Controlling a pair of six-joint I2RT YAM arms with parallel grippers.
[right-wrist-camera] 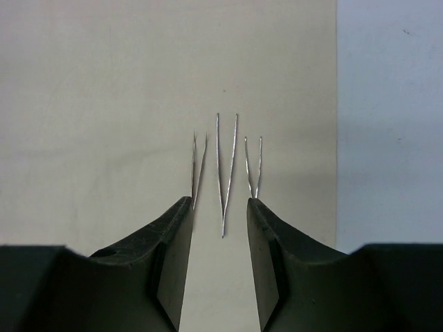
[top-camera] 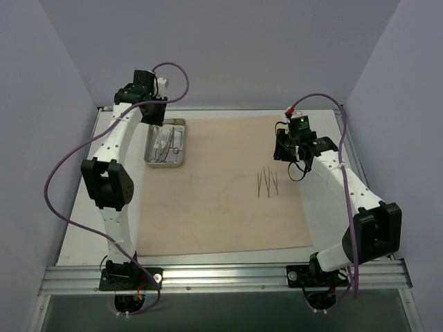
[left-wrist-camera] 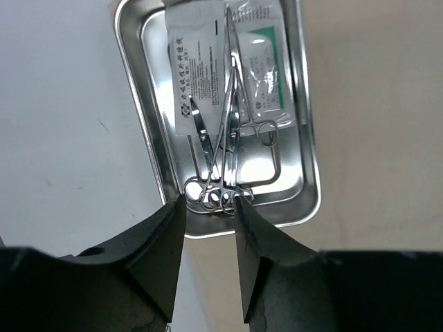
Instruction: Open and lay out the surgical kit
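A steel tray [top-camera: 149,154] holds two paper-and-plastic packets [left-wrist-camera: 196,55] and several overlapping scissor-like instruments [left-wrist-camera: 228,124] with ring handles. My left gripper [top-camera: 158,117] hovers over the tray; in its wrist view its fingers [left-wrist-camera: 159,249] stand apart, part open, with nothing held. On the beige cloth [top-camera: 208,221] at right lie three slim tweezers [right-wrist-camera: 229,173] in a row, points away from me. My right gripper [top-camera: 280,152] is raised just beyond them, its fingers [right-wrist-camera: 159,256] apart with nothing seen between them.
The middle and front of the cloth are clear. White table [top-camera: 325,228] borders it, with a metal rail [top-camera: 221,270] along the front edge and grey walls around.
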